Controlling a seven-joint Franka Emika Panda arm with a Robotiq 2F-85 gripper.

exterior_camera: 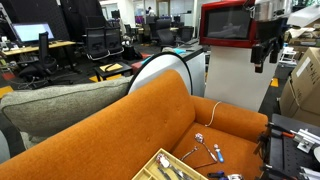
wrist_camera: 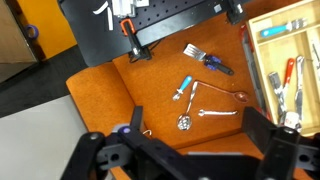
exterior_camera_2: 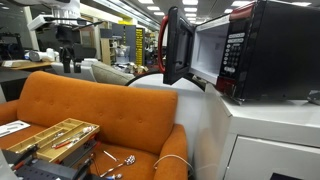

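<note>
High over the orange sofa, my gripper (exterior_camera: 265, 67) hangs at the right of exterior view 1, clear of everything below. In the wrist view the gripper stands open and empty, its fingers wide apart at the lower edge. Loose utensils lie on the seat beneath: a fork (wrist_camera: 208, 58) with a dark handle, a small blue-handled tool (wrist_camera: 182, 87), a reddish-brown utensil (wrist_camera: 222, 90) and a silver spoon (wrist_camera: 185, 121). Beside them, a light wooden tray (exterior_camera_2: 42, 142) holds several more utensils.
The orange sofa's backrest (exterior_camera_2: 110, 105) rises behind the seat. A microwave (exterior_camera_2: 280, 55) with its door open sits on a white cabinet (exterior_camera_2: 265, 140) at the right. Bare seat (wrist_camera: 100, 95) shows left of the loose utensils in the wrist view.
</note>
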